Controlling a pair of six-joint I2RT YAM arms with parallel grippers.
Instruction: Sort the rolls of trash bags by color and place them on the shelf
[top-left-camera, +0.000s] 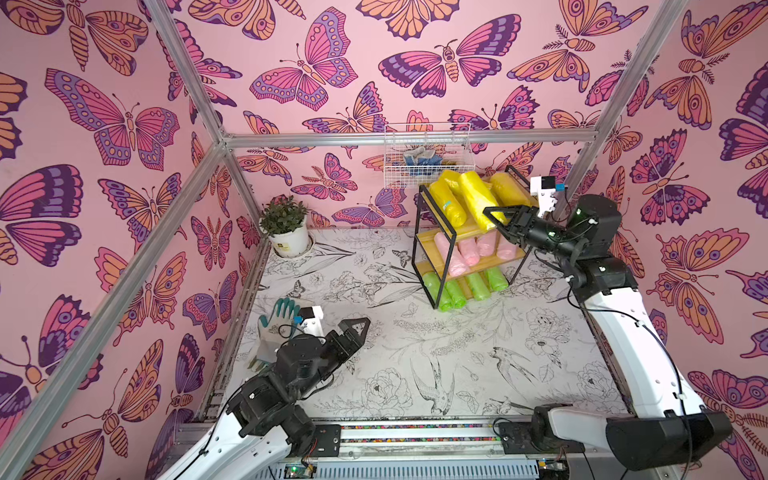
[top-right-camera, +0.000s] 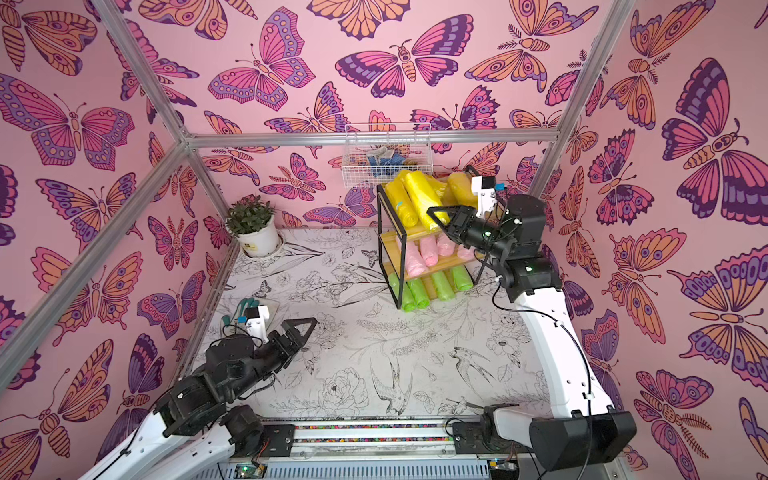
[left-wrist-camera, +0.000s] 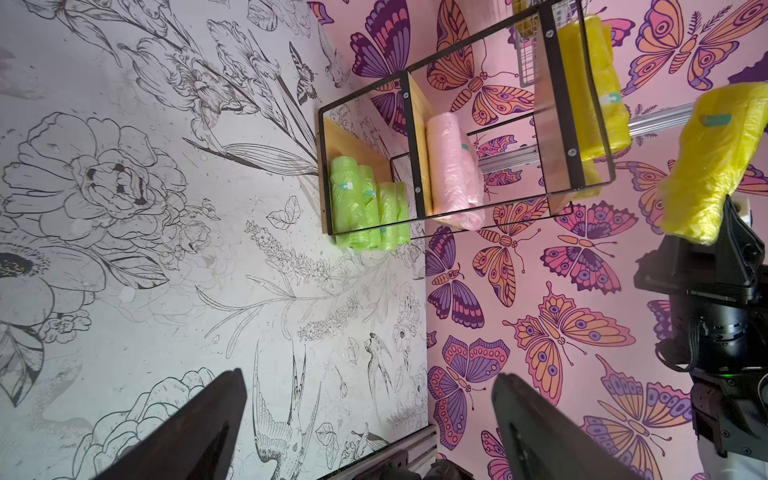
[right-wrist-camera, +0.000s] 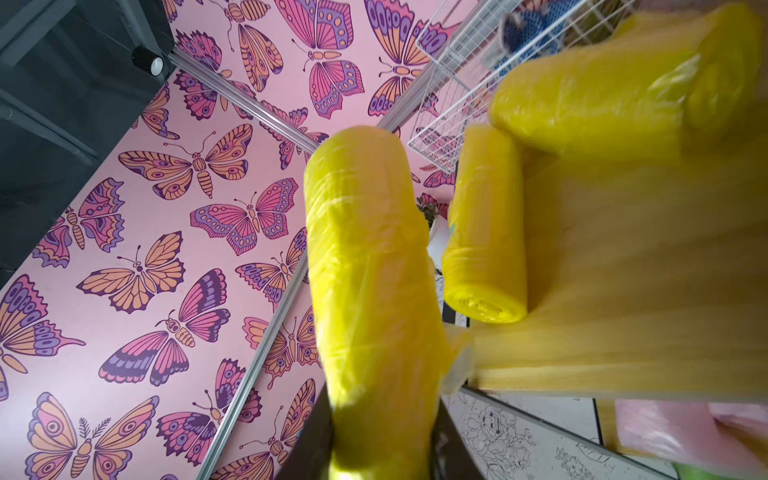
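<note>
My right gripper (top-left-camera: 493, 216) is closed around the near end of a yellow roll (right-wrist-camera: 372, 272), which tilts up above the shelf's top board and clear of it. On that board (right-wrist-camera: 632, 264) lie more yellow rolls: one along the left side (right-wrist-camera: 484, 232) and others toward the back (right-wrist-camera: 624, 96). Pink rolls (top-left-camera: 466, 251) fill the middle level of the black-framed shelf (top-left-camera: 447, 264), and green rolls (top-left-camera: 477, 285) rest on the bottom level. Over the table's left half, away from the shelf, my left gripper is open, its fingers wide apart and empty.
A white wire basket (top-left-camera: 428, 164) with blue items hangs on the wall behind the shelf. A potted plant (top-left-camera: 285, 228) stands at the back left, and a teal glove (top-left-camera: 280, 310) lies beside the left arm. The table's middle (top-left-camera: 432, 360) is bare.
</note>
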